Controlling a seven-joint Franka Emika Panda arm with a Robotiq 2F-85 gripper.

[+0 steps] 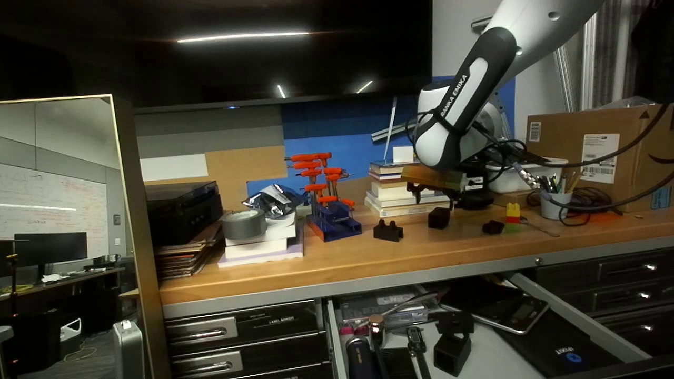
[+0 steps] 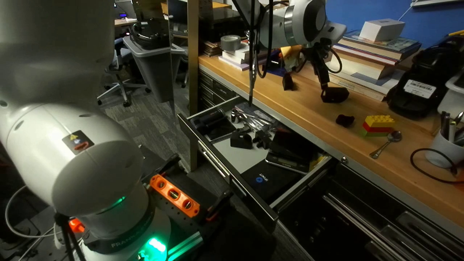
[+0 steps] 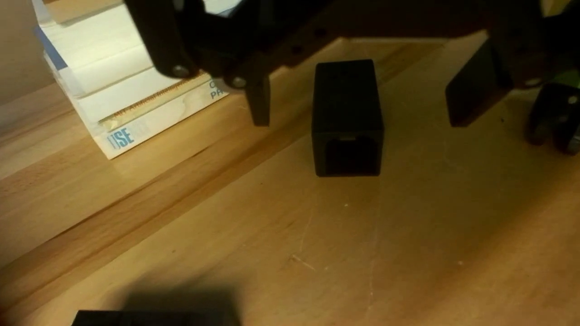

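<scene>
In the wrist view a black hollow block lies on the wooden bench between the spread fingers of my gripper, with a gap on either side. The gripper is open and holds nothing. From the front, the same block sits below my gripper, just in front of the book stack. A black two-peaked part rests to its left. On its right are a small black piece and a stack of toy bricks. In the second exterior view an arm finger partly covers the block.
The book stack rises close behind the gripper. Below the bench edge, an open drawer holds tools, a scale and black parts. A spoon and a pen cup stand to the right. Bare bench lies in front of the block.
</scene>
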